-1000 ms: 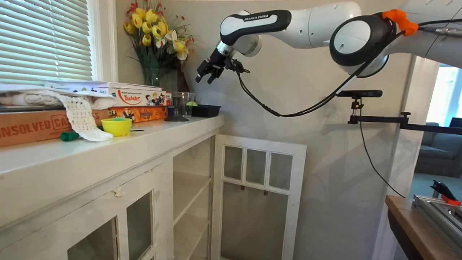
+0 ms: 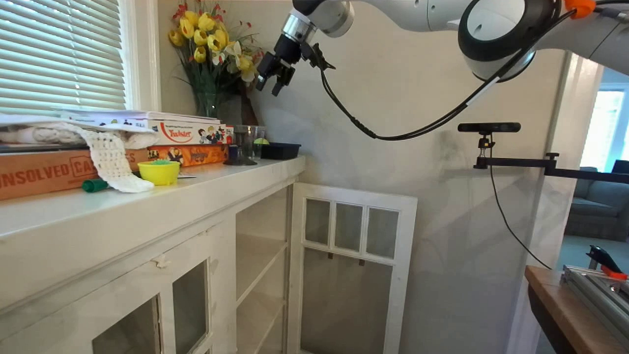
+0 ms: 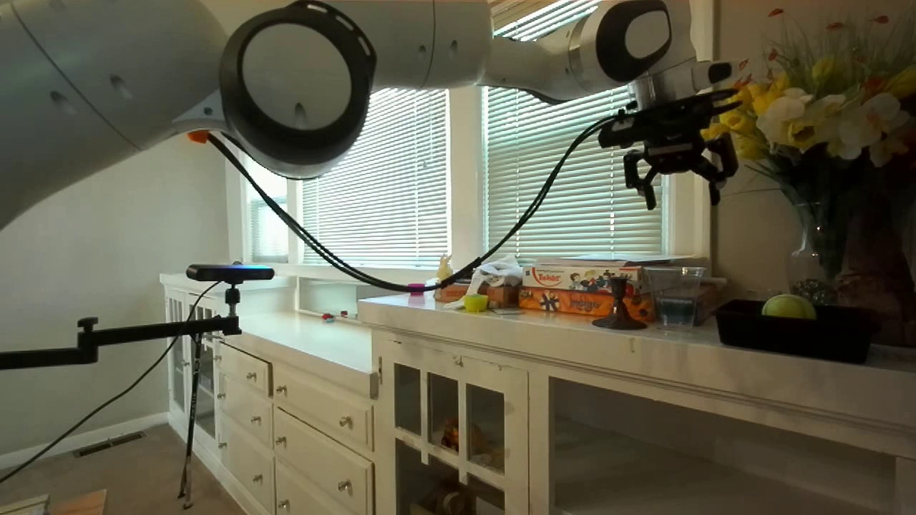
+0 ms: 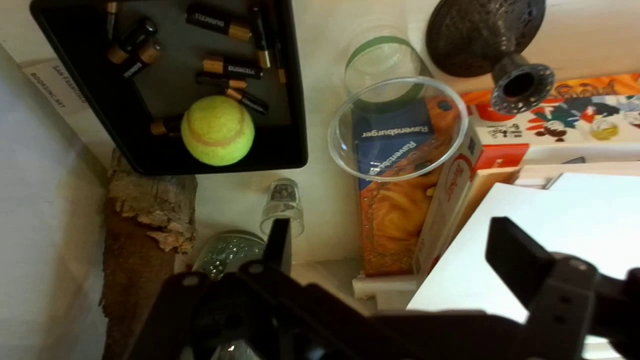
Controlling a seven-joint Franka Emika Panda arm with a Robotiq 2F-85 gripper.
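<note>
High above the white counter (image 3: 592, 339), my gripper (image 3: 683, 204) hangs open, with nothing between its fingers. In the wrist view its two dark fingers (image 4: 519, 261) stand wide apart at the bottom. Beneath it lies a black tray (image 4: 298, 120) holding several batteries and a yellow-green tennis ball (image 4: 217, 130). A clear plastic cup (image 4: 342, 150) stands beside the tray, and past it is a dark metal candlestick (image 4: 459, 42). The gripper touches none of these.
Board games (image 3: 567, 304), a yellow bowl (image 2: 159, 172) and a knitted white cloth (image 2: 112, 156) lie along the counter. A flower vase (image 3: 809, 244) fills the back corner near the gripper, beside rough wood (image 4: 159, 207). One cabinet door (image 2: 407, 259) hangs open below.
My gripper has risen and shifted slightly left in exterior view 1, and the arm has lifted with it. The counter objects have not moved.
</note>
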